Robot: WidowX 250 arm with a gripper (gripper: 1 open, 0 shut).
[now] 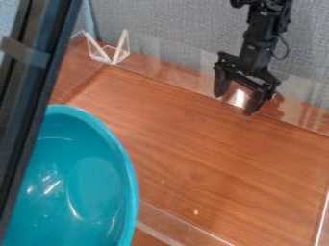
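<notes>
My black gripper [237,92] hangs at the back right, just above the rear part of the wooden board, by the clear wall. Its two fingers are apart, with no object visible between them. A large teal bowl [90,183] takes up the lower left, partly behind a dark part of my own arm.
A clear plastic piece [108,53] stands at the back left. The middle of the wooden board [193,168] is bare. Clear low walls run along the back and front edges, with a grey padded wall behind. The dark part of my own arm blocks the far left.
</notes>
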